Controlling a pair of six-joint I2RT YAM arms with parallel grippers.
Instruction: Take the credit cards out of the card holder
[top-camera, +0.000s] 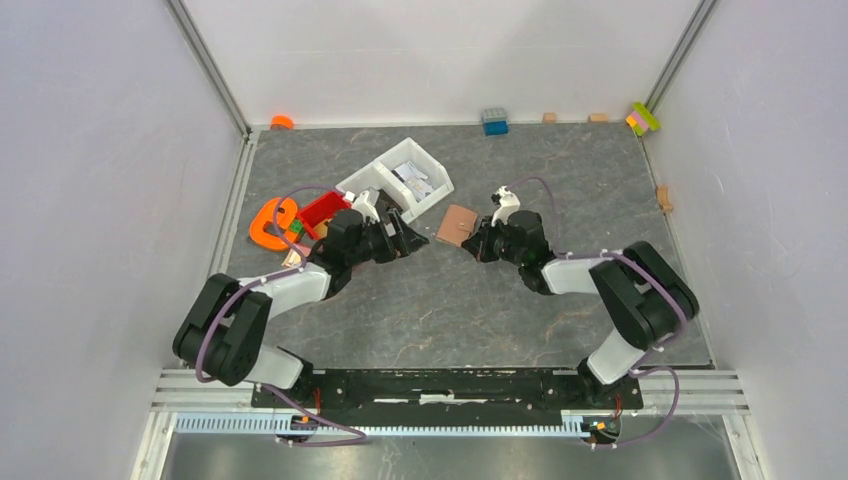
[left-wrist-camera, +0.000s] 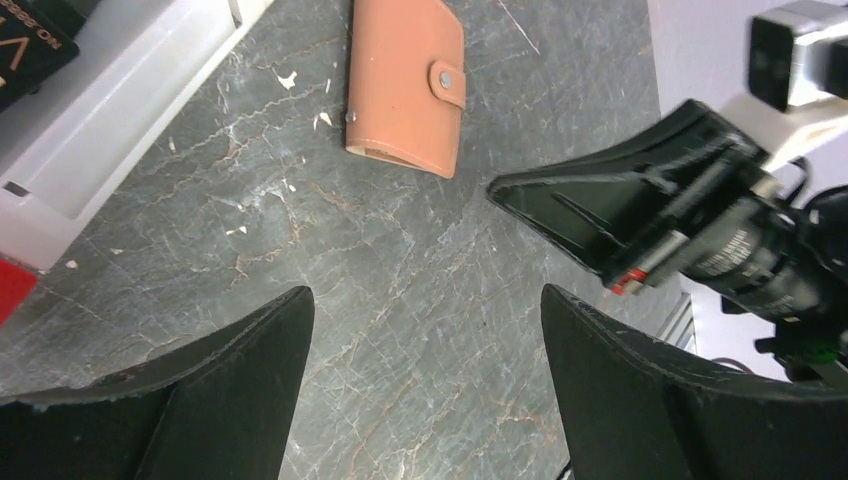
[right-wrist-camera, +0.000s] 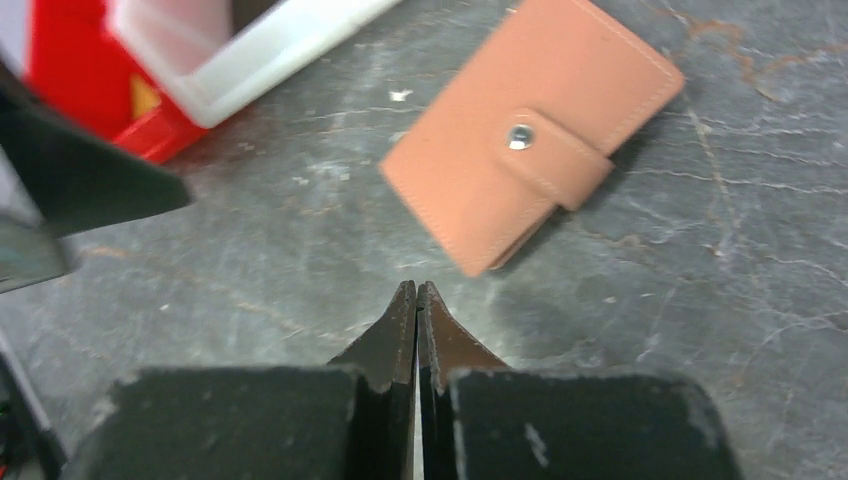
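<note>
The tan card holder (right-wrist-camera: 545, 125) lies flat on the grey table, its strap snapped down over a metal stud. No cards show at its edges. My right gripper is shut with nothing between its fingers, and in the right wrist view the holder's nearest corner is just beyond the tips, apart from them. Seen from above, that gripper (top-camera: 472, 252) is at the holder's right front. To the left, my left gripper stands wide open over bare table, with the holder (left-wrist-camera: 408, 85) out past its fingers.
A white two-part bin (top-camera: 432, 205) stands behind and left of the holder, with a dark card (left-wrist-camera: 28, 50) in it. Beside it are a red box (top-camera: 318, 212) and an orange ring (top-camera: 268, 225). The table front is clear.
</note>
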